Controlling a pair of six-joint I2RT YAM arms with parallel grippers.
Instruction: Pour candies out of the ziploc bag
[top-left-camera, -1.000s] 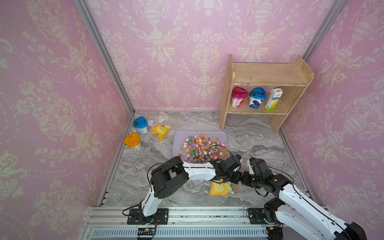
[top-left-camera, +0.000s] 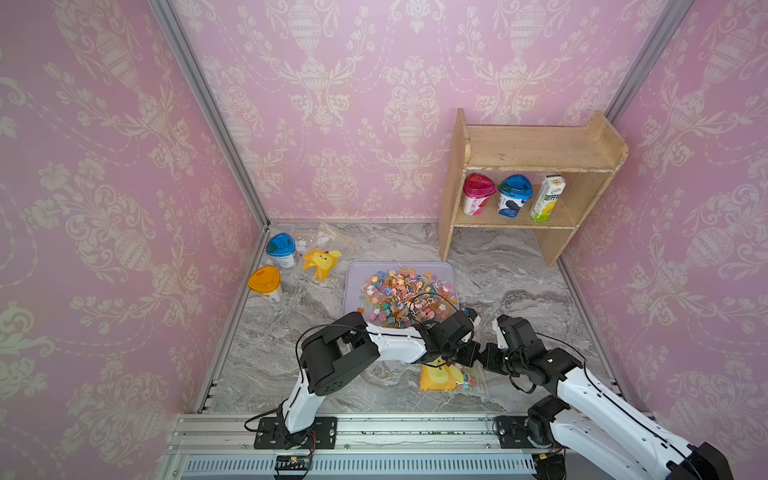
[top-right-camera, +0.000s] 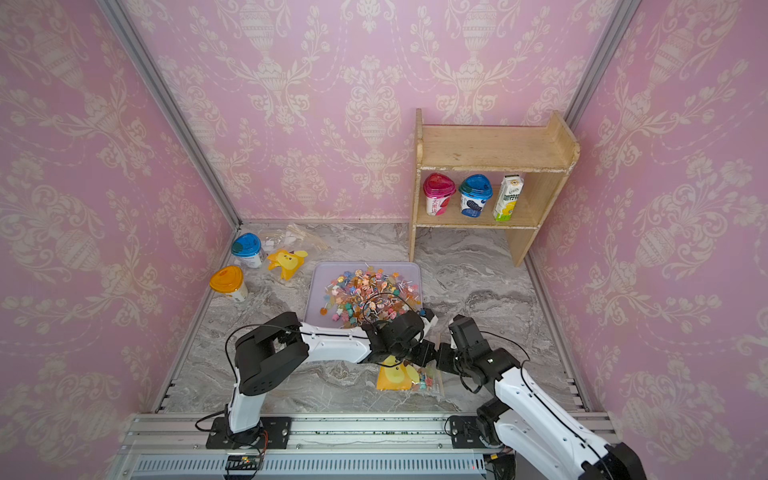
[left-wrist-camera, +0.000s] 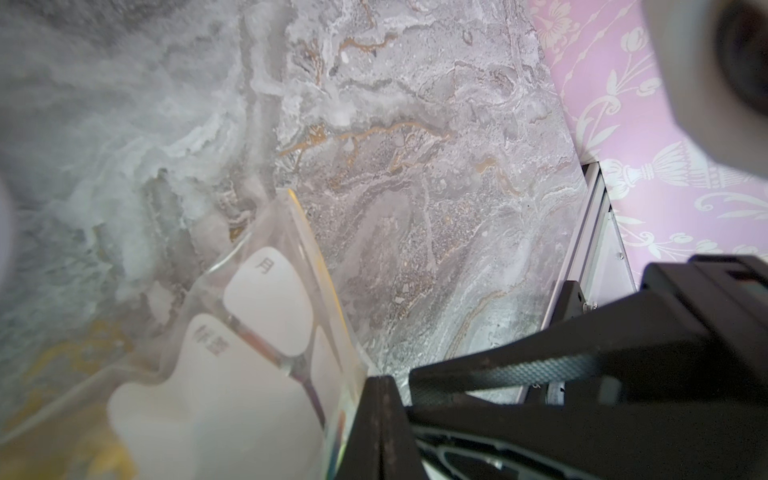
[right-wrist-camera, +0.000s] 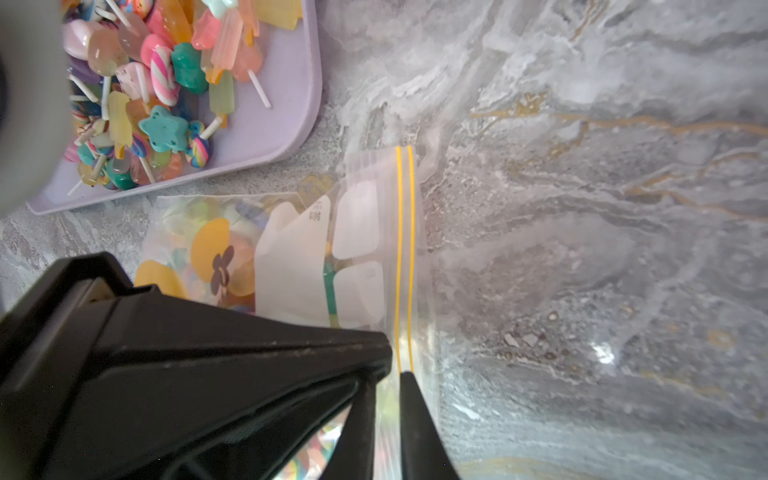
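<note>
A ziploc bag (top-left-camera: 440, 379) with yellow bear print and candies inside lies in front of the lavender tray (top-right-camera: 317, 284) of loose candies. In the right wrist view its yellow double zip line (right-wrist-camera: 405, 240) runs along the right edge. My left gripper (top-left-camera: 469, 352) is over the bag's zip end; in the left wrist view its fingertips are shut at the bag's edge (left-wrist-camera: 320, 272), with nothing clearly between them. My right gripper is just beside it on the zip strip, its fingers slightly apart; whether film is between them I cannot tell.
A wooden shelf (top-left-camera: 544, 144) with tubs and a carton stands at back right. At left are a blue-lidded tub (top-left-camera: 281, 248), an orange-lidded tub (top-left-camera: 264, 280) and yellow packaging (top-left-camera: 320, 262). The marble counter is clear at right behind my right arm.
My left gripper has shifted very slightly to the left. The bag and my right arm look nearly unchanged.
</note>
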